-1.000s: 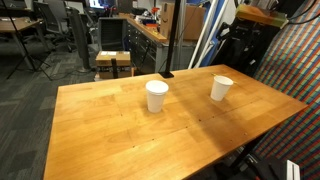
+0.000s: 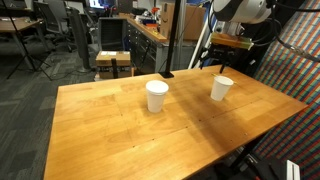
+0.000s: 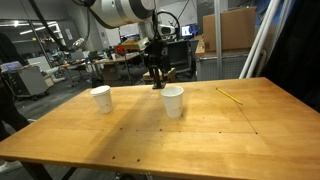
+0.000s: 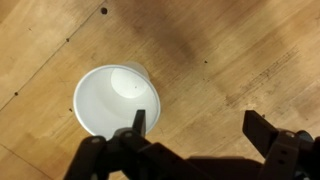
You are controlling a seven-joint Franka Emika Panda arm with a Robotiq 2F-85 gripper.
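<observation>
Two white cups stand upright on the wooden table: one cup [image 2: 157,95] near the middle and another cup [image 2: 221,88] further right in exterior view 1. In exterior view 2 they show as the left cup [image 3: 102,99] and the nearer cup [image 3: 173,102]. My gripper is open, its fingers apart with nothing between them. From the wrist I look down into an empty white cup [image 4: 115,103], lying mostly left of the gap, partly covered by the left finger. In exterior view 2 the gripper [image 3: 156,76] hangs above the table, close to the nearer cup.
A yellow pencil-like stick [image 3: 230,96] lies on the table to the right of the cups in exterior view 2. The wooden table [image 2: 95,125] is broadly clear on the left side of exterior view 1. Behind it stand office chairs and cabinets.
In exterior view 1 the arm and gripper have moved left and slightly down, toward the area above the right-hand cup. Both cups have stayed where they were.
</observation>
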